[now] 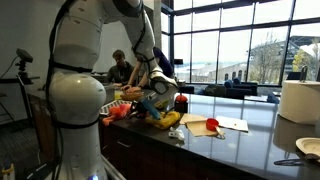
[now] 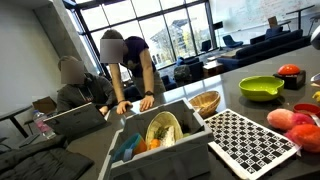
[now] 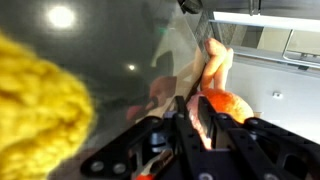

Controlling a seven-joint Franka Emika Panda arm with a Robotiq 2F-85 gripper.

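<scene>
My gripper is low over the counter, its dark fingers pointing at a cluster of toy-like produce. Close to the fingertips in the wrist view are a red-orange round piece (image 3: pixel 228 104) and a slim orange piece (image 3: pixel 214 64). A fuzzy yellow thing (image 3: pixel 38 110) fills the left of that view, blurred and near the camera. From exterior view 1, the arm's end is beside a yellow item (image 1: pixel 163 119), partly covered. Whether anything lies between the fingers is unclear.
A grey bin (image 2: pixel 165 155) with mixed items stands beside a black-and-white checkered board (image 2: pixel 248 145). Pink and red pieces (image 2: pixel 303 135) lie at its right. A green bowl (image 2: pixel 261 89) and a wicker basket (image 2: pixel 206 102) sit behind. Counter space (image 1: pixel 255 150) at right holds a large white canister, a white bowl and a utensil.
</scene>
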